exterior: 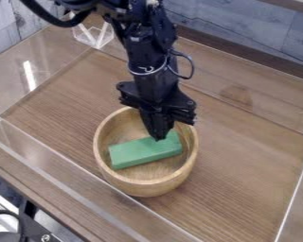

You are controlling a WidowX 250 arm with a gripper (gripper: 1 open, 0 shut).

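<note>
A round wooden bowl (pixel 145 181) sits on the wooden table, holding a green rectangular block (pixel 135 154). Above its back half hangs my black gripper (pixel 157 128), pointing down, its tip near the right end of the block. Whether the fingers are open or shut, or touch the block, I cannot tell.
The wooden tabletop (pixel 246 165) is clear to the right and to the back left of the bowl. A pale wall panel runs along the back right, and black cables lie at the lower left edge.
</note>
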